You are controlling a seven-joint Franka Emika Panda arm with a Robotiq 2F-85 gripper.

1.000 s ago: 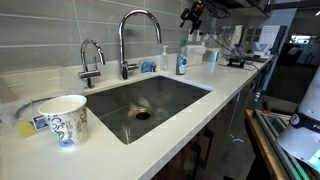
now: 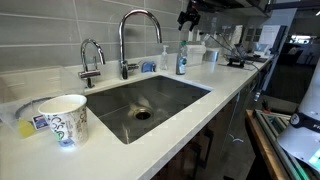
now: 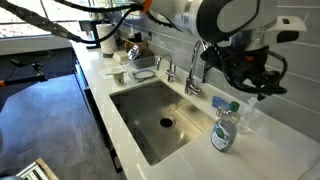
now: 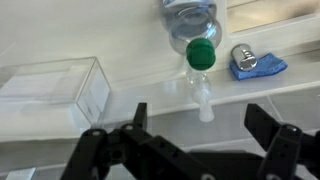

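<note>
My gripper (image 3: 285,60) stands open above the counter, with nothing between its fingers. A clear bottle with blue liquid (image 3: 221,132) stands upright on the counter below it, beside the sink (image 3: 160,115). Looking down in the wrist view, the bottle's green cap (image 4: 201,53) is ahead of the gap between the fingers. A white-nozzled soap dispenser (image 4: 204,98) shows nearer that gap. In exterior view 1, the gripper (image 2: 188,20) is over the bottle (image 2: 181,60), clear of its top.
A tall faucet (image 2: 124,45) rises behind the sink. The blue cloth (image 4: 262,66) lies near the bottle. A patterned cup (image 2: 66,121) stands at the counter's near end. The tiled wall (image 3: 290,75) limits room behind the dispenser.
The gripper has shifted a little left in exterior view 1. The bottle, dispenser and cup have stayed put.
</note>
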